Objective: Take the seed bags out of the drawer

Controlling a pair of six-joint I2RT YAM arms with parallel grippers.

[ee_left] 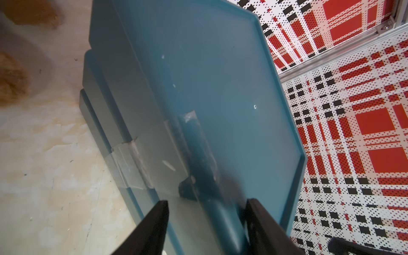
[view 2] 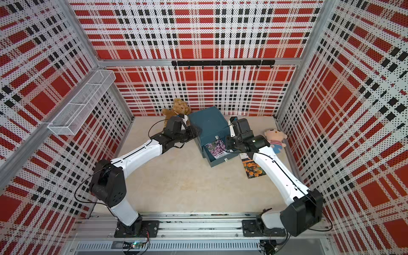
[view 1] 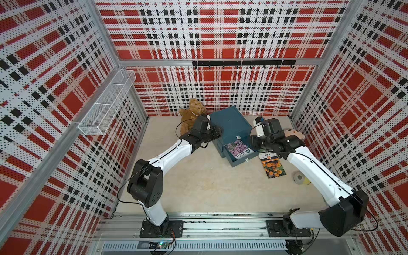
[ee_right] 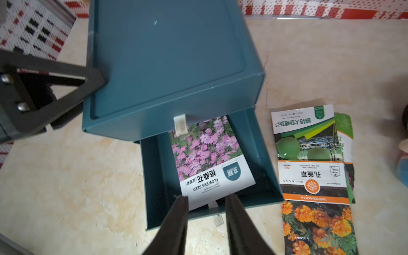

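The blue drawer [ee_right: 265, 170] is pulled out from the blue cabinet [ee_right: 170, 59]. In it lies a pink-flowered seed bag [ee_right: 204, 148], its rear end hidden under the cabinet. Above the drawer's front edge, my right gripper points down, open and empty. To the drawer's right, an orange marigold seed bag [ee_right: 318, 221] overlaps a green seed bag [ee_right: 301, 146] on the table. My left gripper is at the cabinet's left side, its parted fingers [ee_left: 146, 231] straddling the top edge; I cannot tell how firmly they touch.
A brown teddy bear [view 1: 193, 112] sits behind the left gripper, left of the cabinet. A pink doll [view 2: 275, 138] sits at the right. A grey-and-yellow item [view 1: 301, 178] lies near the right arm. The front of the table is clear.
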